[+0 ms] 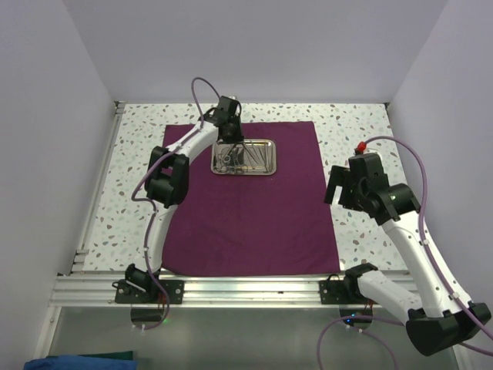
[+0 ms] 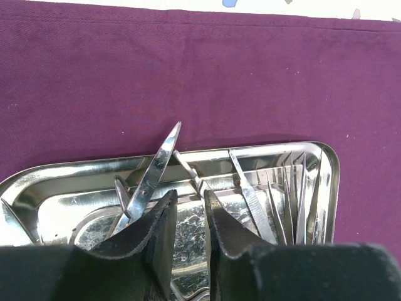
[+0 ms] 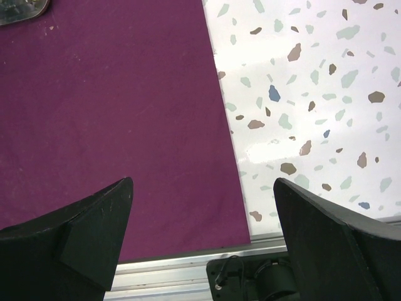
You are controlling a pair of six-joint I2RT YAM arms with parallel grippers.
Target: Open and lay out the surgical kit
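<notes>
A metal tray point(image 1: 271, 158) point(image 2: 326, 188) of surgical instruments lies near the back of the purple cloth point(image 1: 246, 223). My left gripper point(image 1: 233, 136) is over the tray's left half, its fingers a little apart among the instruments; whether anything is between them is unclear. In the left wrist view, scissor-like blades point(image 2: 154, 170) rest across the far rim, with a flat handle point(image 2: 252, 202) and several thin pointed instruments to the right. My right gripper point(image 1: 347, 181) stands open and empty at the cloth's right edge.
The front of the cloth is bare. Speckled table point(image 3: 313, 113) shows around it, with a metal rail along the front edge. A blue item point(image 1: 81, 364) lies outside at the lower left.
</notes>
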